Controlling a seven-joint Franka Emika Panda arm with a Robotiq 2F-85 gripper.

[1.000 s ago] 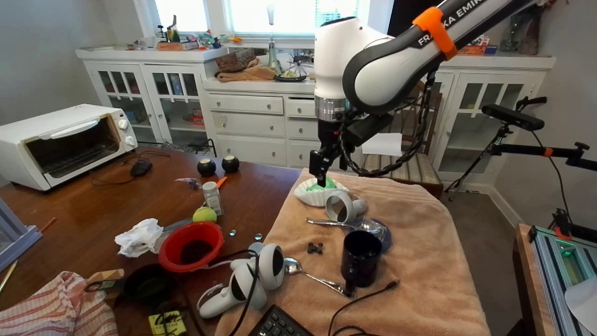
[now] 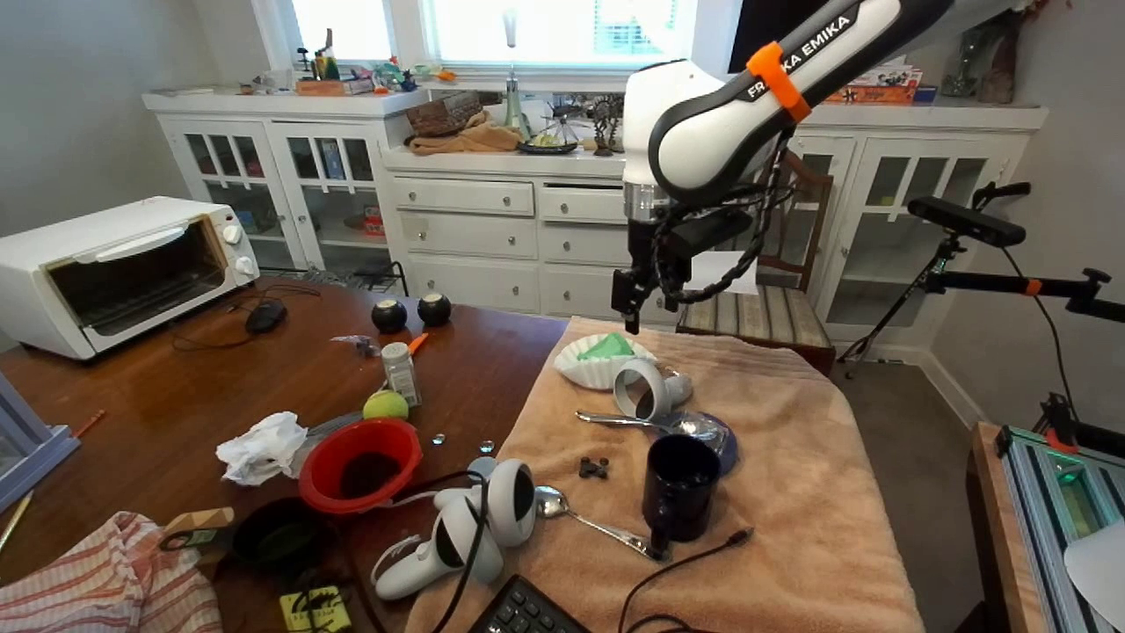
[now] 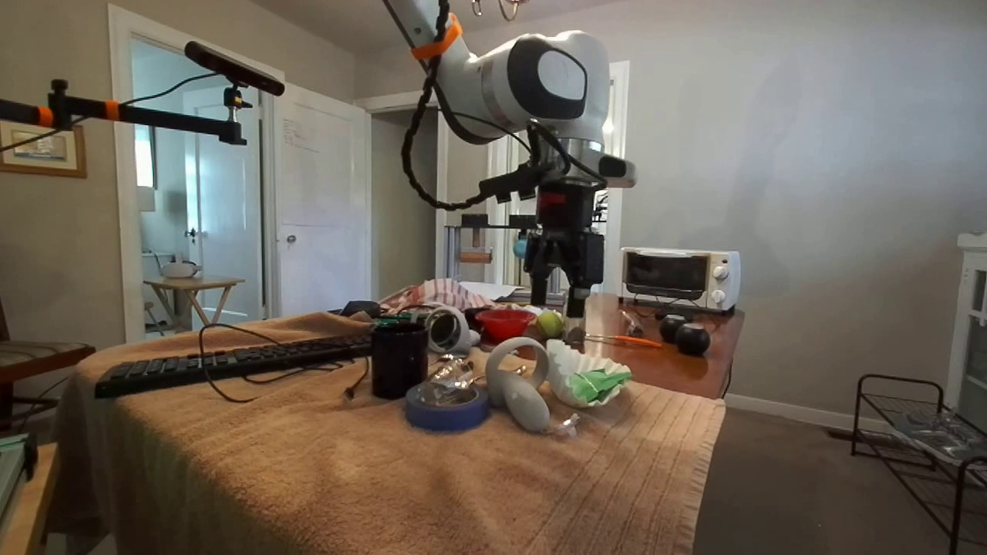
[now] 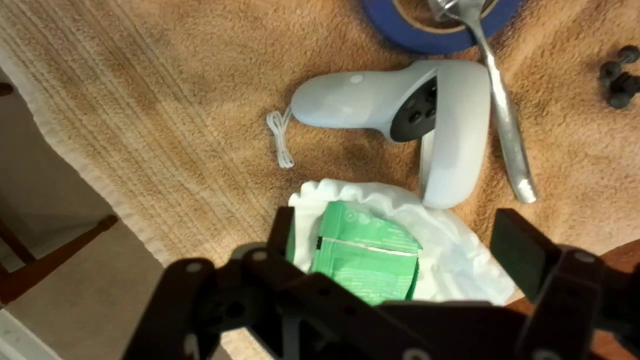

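My gripper stands open, its two fingers (image 4: pixel 520 255) wide apart with nothing between them. In the wrist view the green packet (image 4: pixel 372 258) lies inside the white fluted paper filter (image 4: pixel 462 264), below and between the fingers; its near part is hidden by the gripper's body. Exterior view 1 has the gripper (image 2: pixel 643 301) raised above the towel, apart from the filter (image 2: pixel 591 369) and the packet (image 2: pixel 606 346). A white-grey controller (image 4: pixel 360 99) with a ring lies right beside the filter, almost touching it.
A fork (image 4: pixel 510 132) rests on the blue tape roll (image 4: pixel 414 30) past the controller. On the towel (image 2: pixel 802 443) also stand a dark mug (image 2: pixel 680 491) and a second controller (image 2: pixel 464 538). A red bowl (image 2: pixel 364 464) and tennis ball (image 2: pixel 386 405) occupy the wooden table. The towel's outer side is clear.
In exterior view 1 my arm and gripper have shifted to the right and a little higher, uncovering more of the packet. The objects on the table stay where they were.
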